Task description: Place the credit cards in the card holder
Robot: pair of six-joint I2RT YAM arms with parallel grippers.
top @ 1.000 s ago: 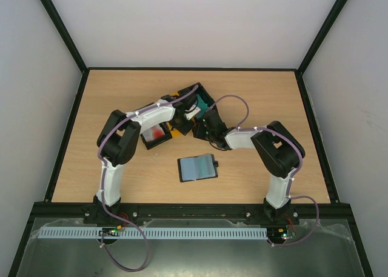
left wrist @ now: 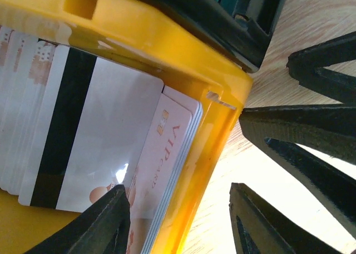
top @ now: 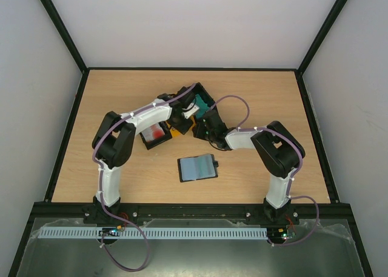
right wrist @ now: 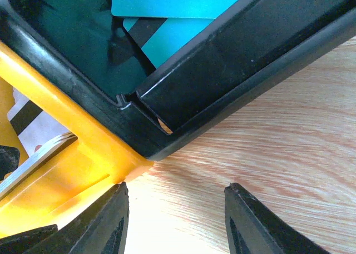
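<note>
In the left wrist view, white cards [left wrist: 119,132] lie in a yellow tray [left wrist: 192,193], and a thin stack [left wrist: 169,148] leans against its side wall. My left gripper is open at that wall, one finger toward the cards and the other outside the tray, nothing held. My right gripper stands part open over bare wood beside the yellow and black trays, with nothing visible between its fingers. In the top view the card holder [top: 197,168] lies opened out near the front; its pocket contents are too small to tell.
A black tray [right wrist: 94,81] with teal cards [right wrist: 183,1] adjoins the yellow one. Another black tray [top: 160,140] with red and white cards is on the left. Both grippers are close together, the right one's fingers showing near the left. Wood around the holder is clear.
The left arm's elbow has shifted slightly left and its gripper has moved a little. The right arm and the card holder look unmoved.
</note>
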